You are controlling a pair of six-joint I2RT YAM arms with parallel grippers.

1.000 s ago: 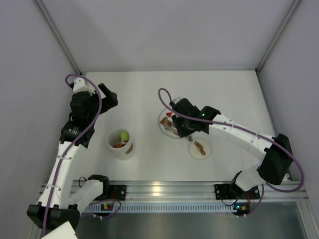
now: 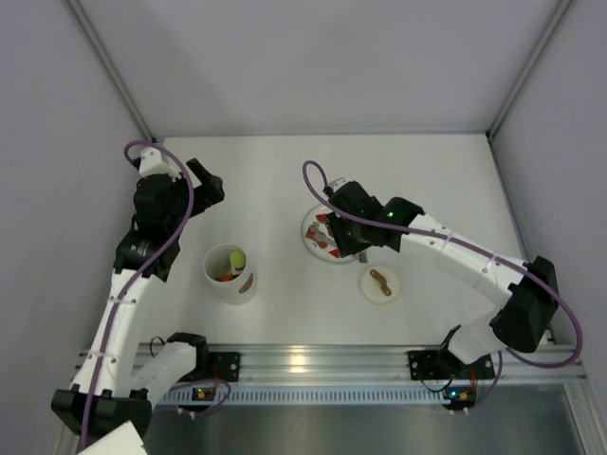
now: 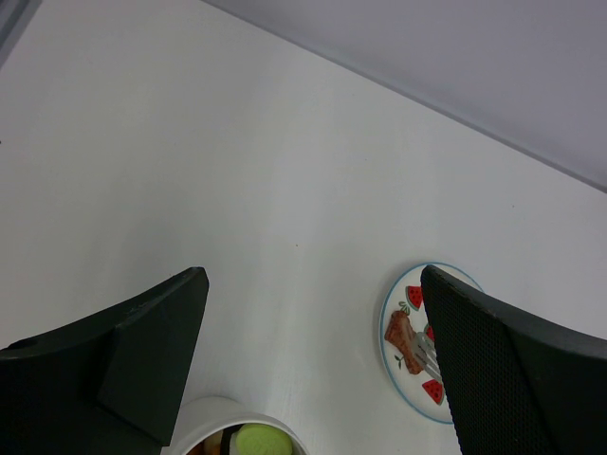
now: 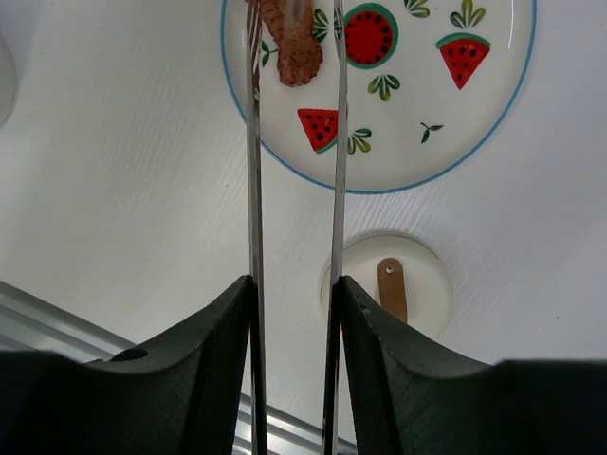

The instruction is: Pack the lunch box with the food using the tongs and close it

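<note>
Metal tongs [image 4: 256, 199] extend from my right gripper, whose fingers stand apart with a tong arm along each inner side. In the right wrist view, the tong arms are spread, reaching over a blue-rimmed plate [image 4: 398, 175]. A brown piece of meat [image 4: 300, 62] lies on this plate, partly between the arms; whether they touch it I cannot tell. At the left stands a white round lunch box [image 2: 221, 290] with a green item [image 2: 237, 260] and other food inside. Behind the box, well above the table, my left gripper is open and empty.
A white lid [image 2: 368, 291] with a brown handle [image 2: 381, 282] lies front right of the plate. Printed watermelon slices [image 4: 464, 59] decorate the plate. The back of the table [image 2: 256, 161] is bare, as is the space between box and plate.
Over the plate, my right gripper and the tongs have shifted slightly back and right. The left arm, lunch box and lid have stayed put.
</note>
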